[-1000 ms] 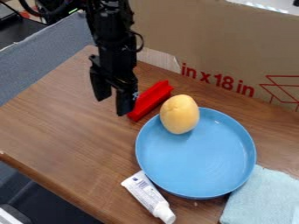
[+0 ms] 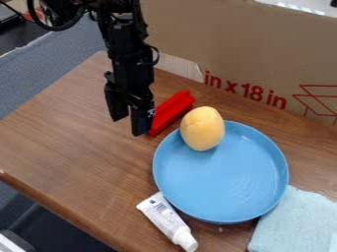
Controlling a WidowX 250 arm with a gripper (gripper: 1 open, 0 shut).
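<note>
My black gripper (image 2: 129, 110) hangs open over the left-middle of the wooden table, at the left end of a red object (image 2: 171, 110) lying on the wood; whether they touch I cannot tell. A yellow, potato-like object (image 2: 202, 128) rests on the back edge of a blue plate (image 2: 263, 167) at the right. A white tube (image 2: 166, 220) lies in front of the plate, at its lower left.
A light blue cloth (image 2: 293, 221) lies at the front right. A cardboard box (image 2: 250, 49) stands along the back. The table's left part (image 2: 66, 148) is bare, ending at an edge over a dark area.
My gripper has shifted slightly, a little down in the view over the last second. The objects on the table look unmoved.
</note>
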